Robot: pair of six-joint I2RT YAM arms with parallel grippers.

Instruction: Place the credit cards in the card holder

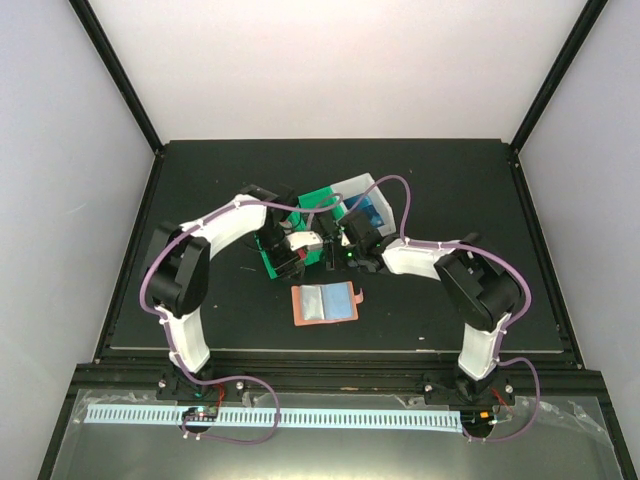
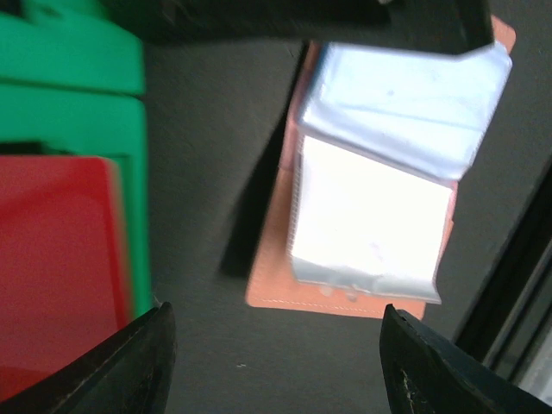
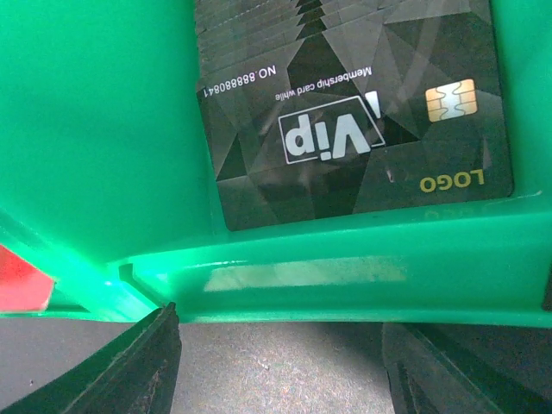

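An open card holder (image 1: 325, 302), pinkish-orange with clear sleeves, lies on the table in front of the green tray (image 1: 315, 200). In the left wrist view its white sleeve (image 2: 371, 216) shows sharply, with a red card surface (image 2: 56, 259) at the left edge in the tray. My left gripper is over the tray's left part; its fingers stand apart, nothing visible between them. My right gripper is open at the tray's front wall. Behind that wall lie black VIP cards (image 3: 345, 129) in an overlapping stack. A red piece (image 3: 21, 285) shows at the left.
A white box (image 1: 353, 187) holding blue items adjoins the tray at the back right. Dark right-arm parts (image 2: 345, 21) cross the top of the left wrist view, so the two arms are close together. The table is clear around the holder.
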